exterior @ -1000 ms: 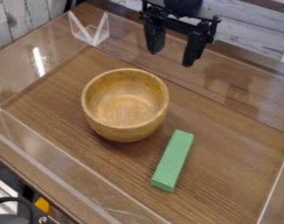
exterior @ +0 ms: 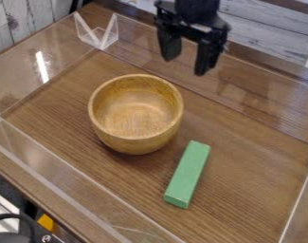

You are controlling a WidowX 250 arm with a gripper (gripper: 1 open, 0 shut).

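My gripper (exterior: 188, 49), black and slightly blurred, hangs at the top centre of the camera view, open, above the back of the wooden table, with nothing visible between its fingers. A yellow wooden bowl (exterior: 135, 139) sits left of centre, below and in front of the gripper; it looks empty. A green rectangular block (exterior: 187, 174) lies flat at the lower right of the bowl, apart from it.
The wooden table (exterior: 258, 142) is clear on the right and at the far left. A small clear angular object (exterior: 99, 36) is at the back left. A dark cable (exterior: 14, 223) shows at the lower left corner, beyond the table's edge.
My gripper has shifted slightly left and changed its angle over the back of the table. The bowl and green block have not moved.
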